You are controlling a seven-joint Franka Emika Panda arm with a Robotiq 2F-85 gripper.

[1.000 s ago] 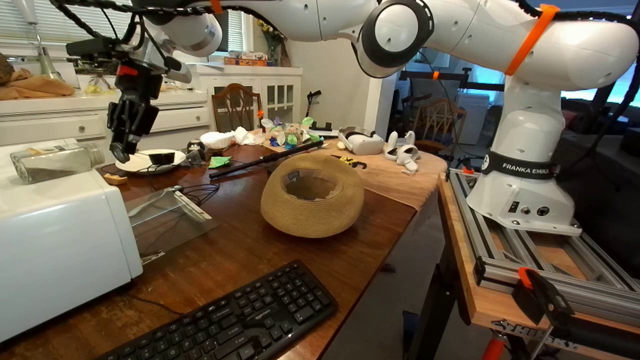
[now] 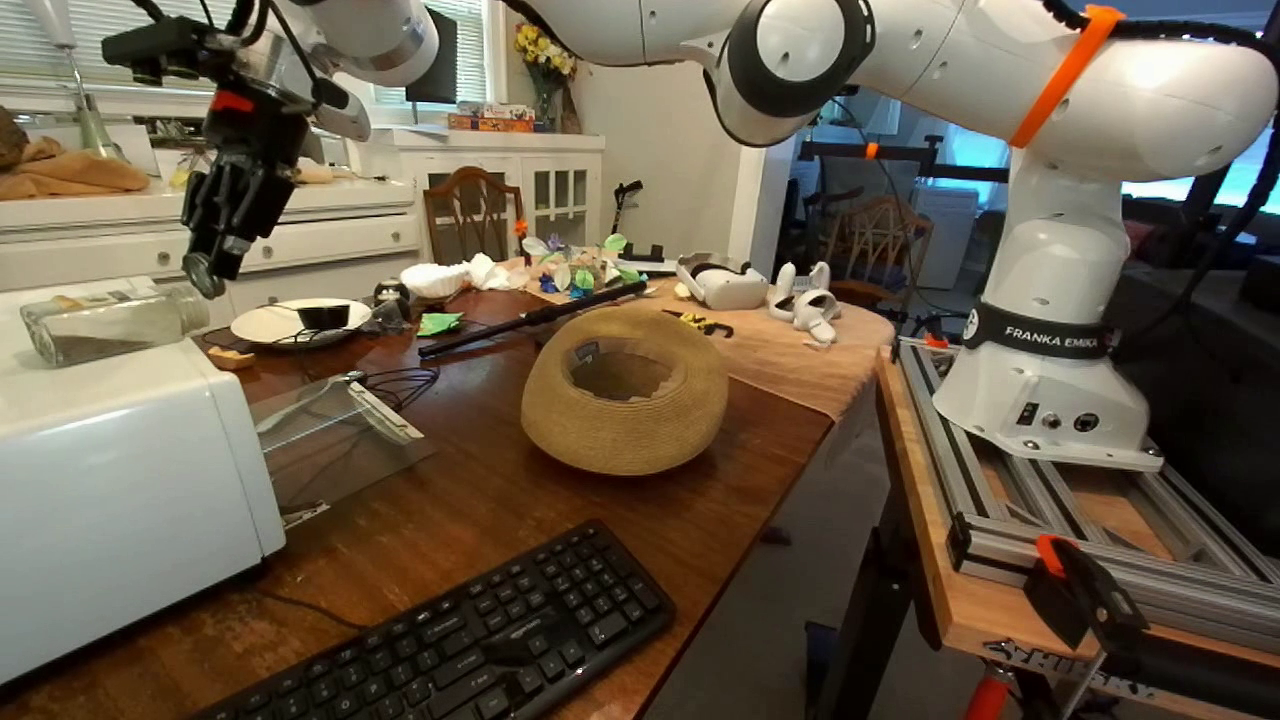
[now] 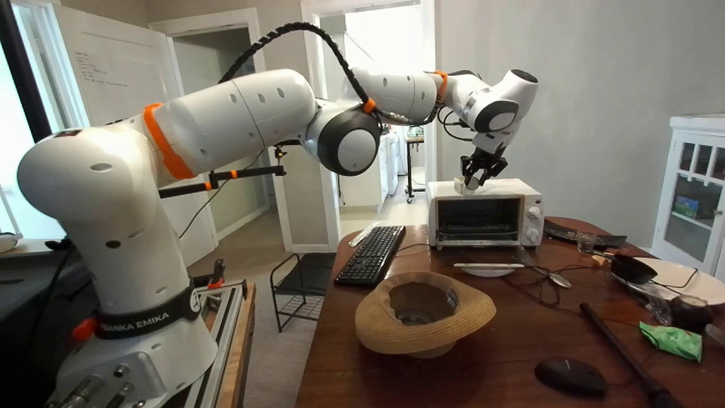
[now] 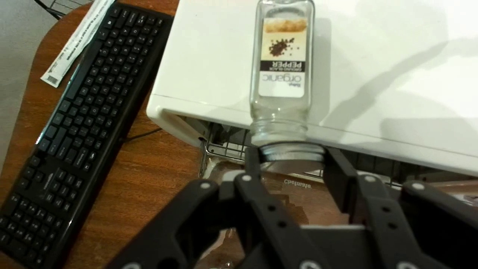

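A clear glass pepper jar (image 4: 281, 103) lies on its side on top of the white toaster oven (image 2: 120, 480), its neck pointing over the front edge. My gripper is shut on a round, metallic-looking lid (image 4: 293, 152), one finger on each side of it. In the wrist view the lid overlaps the end of the jar's neck. Exterior view 1 has the lid (image 2: 202, 275) just above and beside the jar's mouth; whether they touch, I cannot tell.
The oven's glass door (image 2: 342, 438) hangs open below. A black keyboard (image 4: 89, 112) lies beside the oven, and a straw hat (image 2: 624, 420) rests on the table. Beyond are a white plate (image 2: 258, 326) and a long black bar (image 2: 528, 319).
In exterior view 1 my gripper has moved left and a little up, carrying the lid closer to the jar's mouth. The jar looks unmoved.
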